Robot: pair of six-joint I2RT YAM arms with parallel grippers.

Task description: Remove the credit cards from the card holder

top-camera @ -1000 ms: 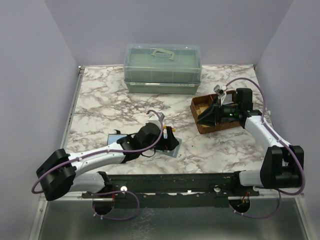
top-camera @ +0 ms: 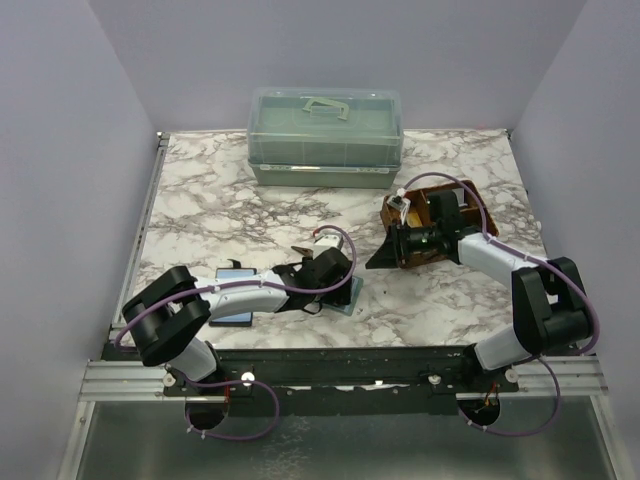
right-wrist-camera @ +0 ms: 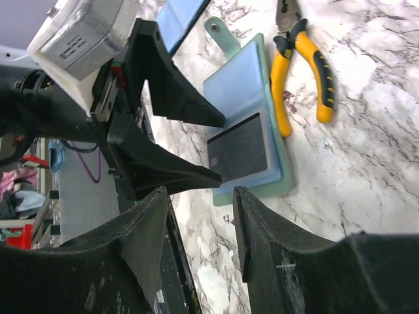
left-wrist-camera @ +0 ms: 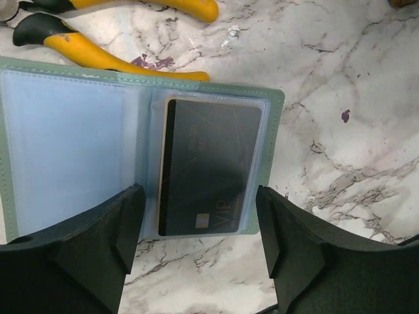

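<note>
An open card holder (left-wrist-camera: 72, 144) in green and clear blue plastic lies on the marble table, with a dark VIP credit card (left-wrist-camera: 206, 163) in its right pocket. My left gripper is right over that card, part open, its fingers either side of the card's lower part, nothing seen held. In the right wrist view the holder (right-wrist-camera: 236, 88) and card (right-wrist-camera: 239, 144) show behind the left gripper. My right gripper is open with nothing between its fingers, right of the holder in the top view (top-camera: 390, 255).
Yellow-handled pliers (right-wrist-camera: 324, 98) lie beside the holder's far edge. A brown divided box (top-camera: 468, 195) stands at the right, a lidded green case (top-camera: 325, 150) at the back, and a blue-black pad (top-camera: 228, 320) at the left. The table's back left is clear.
My left gripper has moved right and over the card holder. The right gripper has moved left from over the brown box toward the holder.
</note>
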